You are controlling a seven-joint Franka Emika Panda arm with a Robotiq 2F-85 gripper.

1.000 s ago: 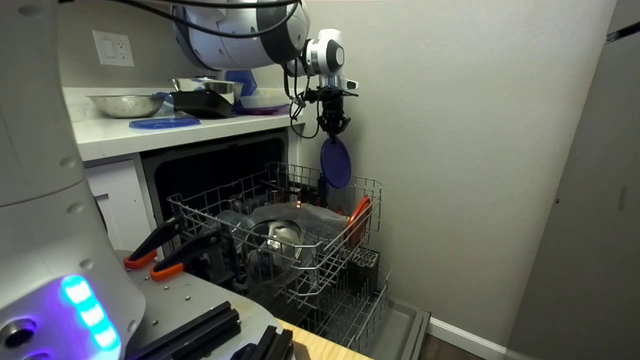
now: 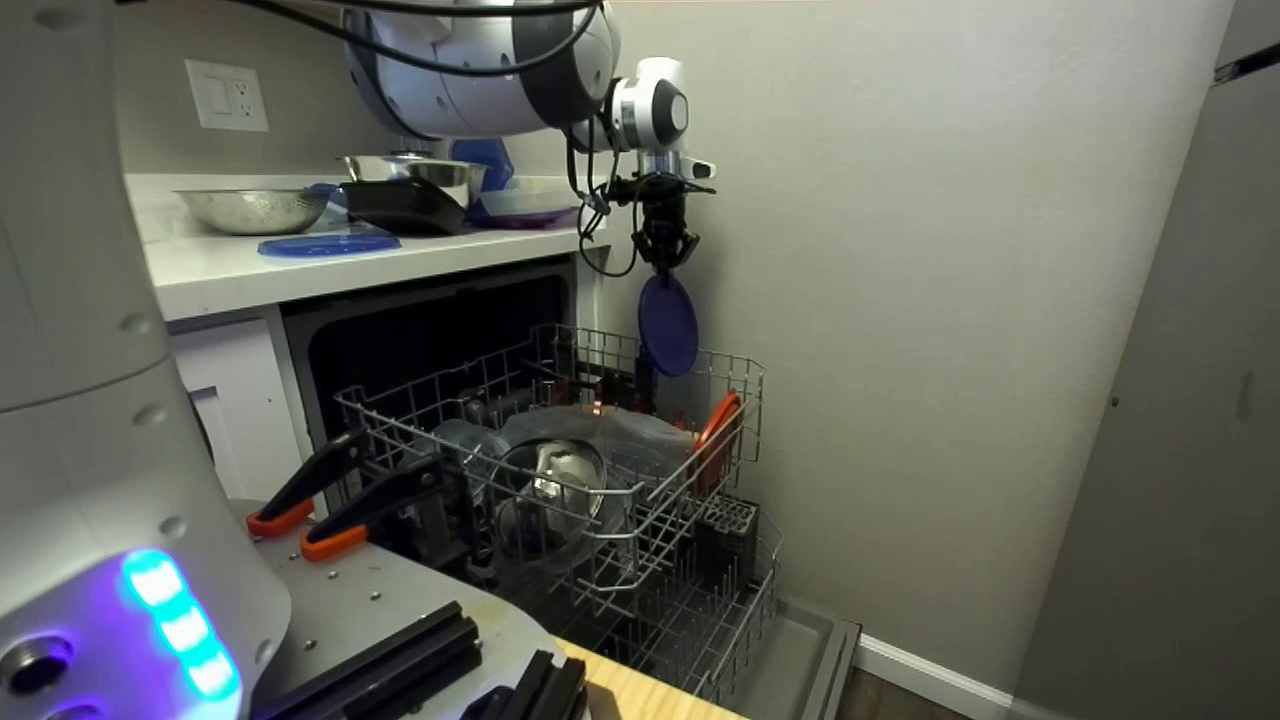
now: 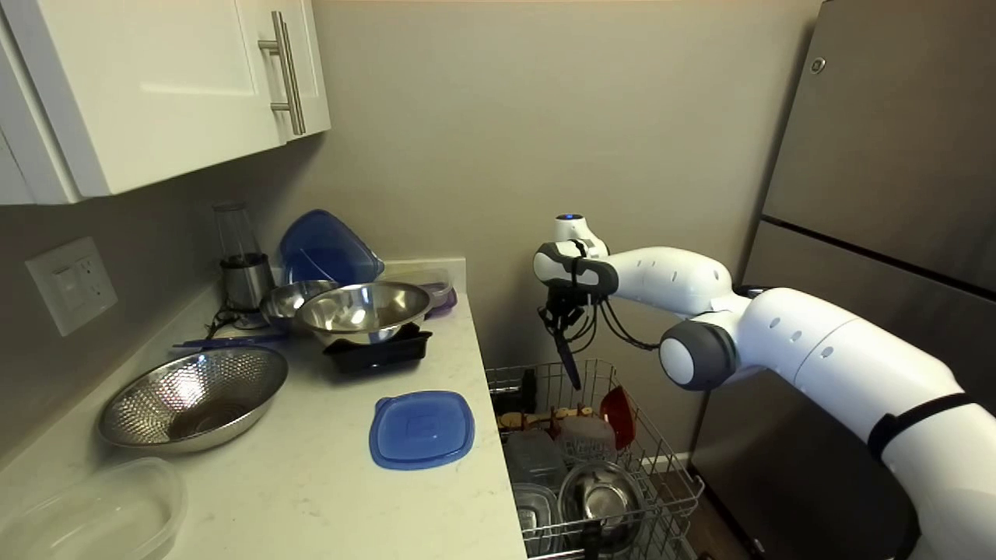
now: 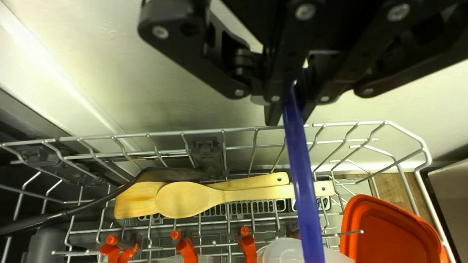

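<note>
A round purple-blue lid (image 2: 668, 326) hangs upright from my gripper (image 2: 667, 266), which is shut on its upper rim. Edge-on in the wrist view, the lid (image 4: 301, 179) runs downward from between the fingertips. It hangs over the far end of the dishwasher's upper rack (image 2: 727, 360), near the wall. Whether its lower edge touches the rack or other items cannot be told. In the second exterior view the lid (image 3: 567, 362) shows as a thin dark strip above the rack.
Beneath lie wooden utensils (image 4: 188, 199); beside them stands a red-orange lid (image 4: 390, 232). A steel bowl (image 2: 554, 480) and clear containers fill the rack's near part. On the counter (image 3: 327, 504) rest a colander (image 3: 201, 397), a blue lid (image 3: 422, 429) and more bowls.
My gripper and the purple-blue lid have shifted very slightly left in the first exterior view. The rack and its contents look unchanged.
</note>
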